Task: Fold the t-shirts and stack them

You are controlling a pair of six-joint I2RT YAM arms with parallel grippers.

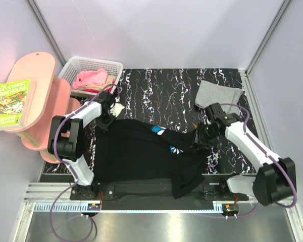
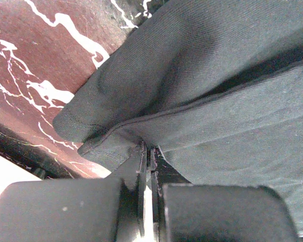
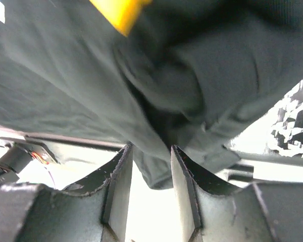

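Observation:
A black t-shirt (image 1: 136,156) with blue and white flower patches lies spread over the front middle, a sleeve hanging over the front edge at right. My left gripper is shut on its folded top-left hem. My right gripper is open above the shirt's bunched, creased right part, with a yellow piece (image 3: 122,15) near the top of that wrist view. A folded grey t-shirt (image 1: 217,93) lies at the back right.
A white basket (image 1: 91,65) with pink and beige clothes stands at the back left, beside a pink shelf unit (image 1: 30,73) holding a book. Bare marble table (image 1: 156,91) lies behind the shirt.

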